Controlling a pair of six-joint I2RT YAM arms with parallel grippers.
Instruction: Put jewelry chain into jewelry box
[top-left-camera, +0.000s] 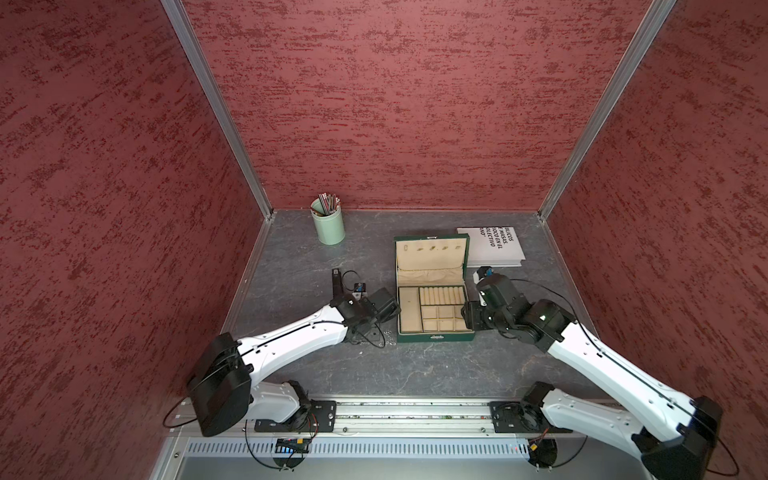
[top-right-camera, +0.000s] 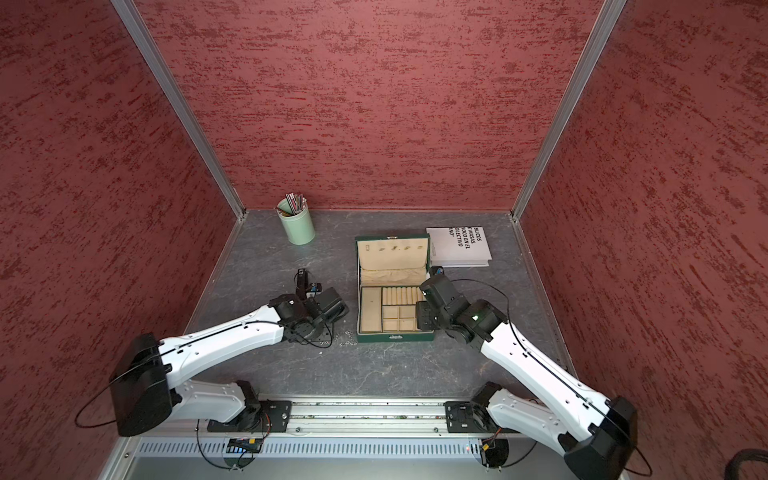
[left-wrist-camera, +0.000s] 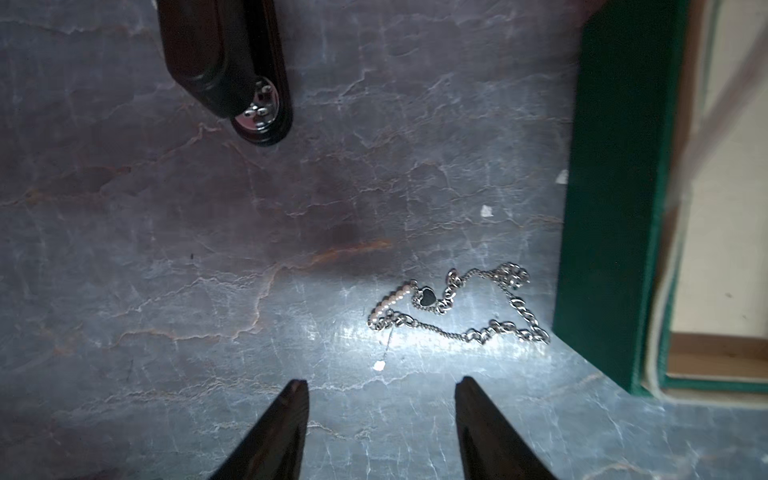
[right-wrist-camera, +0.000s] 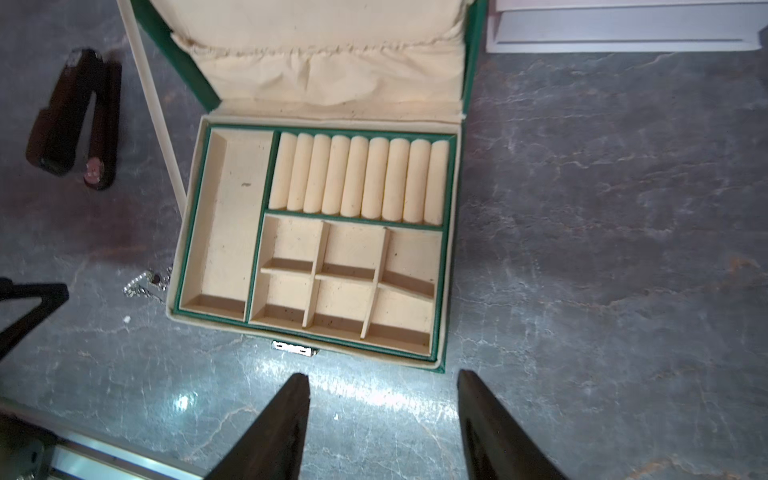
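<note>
The silver jewelry chain (left-wrist-camera: 480, 331), with a short row of pale beads and a dark heart, lies loosely looped on the table just left of the box. My left gripper is above the table near the chain, its fingers apart and nothing between them. The green jewelry box (right-wrist-camera: 452, 248) stands with its lid up; its cream long tray, ring rolls and small compartments (right-wrist-camera: 345, 292) look empty. Over the box's front right side, my right gripper is open and empty. From the top left view, my left arm covers most of the chain.
A black stapler (left-wrist-camera: 212, 56) lies behind and left of the chain. At the back stand a mint cup of pencils (top-left-camera: 329, 226) and, to the right, a white book (top-left-camera: 492, 246). The table's front strip (top-left-camera: 448, 372) is clear.
</note>
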